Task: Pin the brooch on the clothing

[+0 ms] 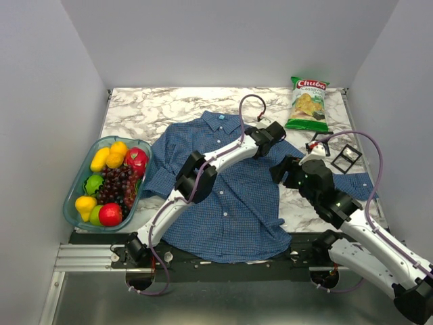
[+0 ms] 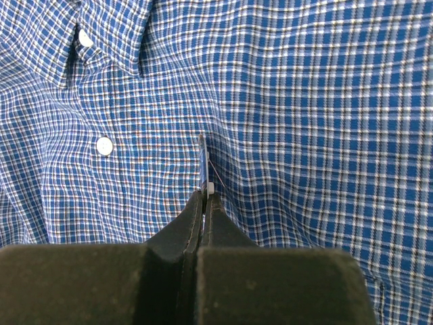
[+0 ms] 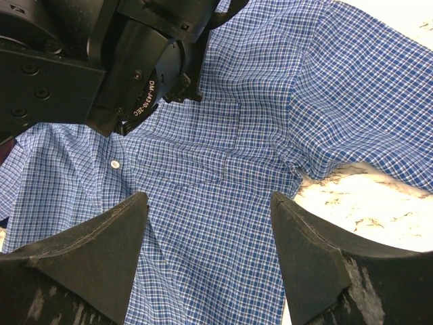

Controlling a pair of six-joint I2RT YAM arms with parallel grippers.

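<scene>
The blue checked shirt (image 1: pixel 233 176) is spread on the table with its collar toward the back. Between the fingertips of my shut left gripper stands the thin brooch (image 2: pixel 203 159), seen edge-on. Its fine pin (image 2: pixel 217 174) slants away to the right over the cloth, beside a small white piece at its base. Whether the pin touches the fabric, I cannot tell. A shirt button (image 2: pixel 104 145) lies to the left of the brooch. My right gripper is open above the shirt's right side, nothing between its fingers.
On the left stands a bin (image 1: pixel 68 203) of toy fruit. At the back right lies a chip bag (image 1: pixel 310 105), with a small dark frame (image 1: pixel 346 158) in front of it. In the right wrist view, the left arm (image 3: pixel 145 68) fills the upper left, close by.
</scene>
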